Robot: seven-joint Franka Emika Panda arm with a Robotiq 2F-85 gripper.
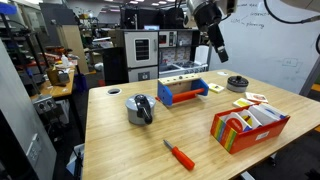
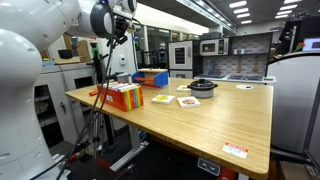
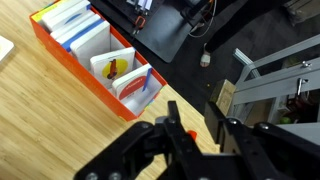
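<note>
My gripper (image 1: 222, 50) hangs high above the far side of the table. In the wrist view its dark fingers (image 3: 238, 128) fill the lower middle, and whatever may be between them is too dark to make out. A red patch (image 3: 193, 137) shows beside the fingers there. On the table lie a red-handled screwdriver (image 1: 180, 157), a silver pot (image 1: 139, 109) with a black handle and a red box (image 1: 226, 137) packed with white and coloured items. The box also appears at upper left in the wrist view, well apart from the fingers.
Behind stands a wooden rack (image 1: 182, 86) with blue and red parts. A dark, lidded pot (image 1: 237, 82) sits at the back right, with several small flat cards nearby. The front left part of the wooden table (image 1: 108, 135) is clear. The red box is close to the table's edge.
</note>
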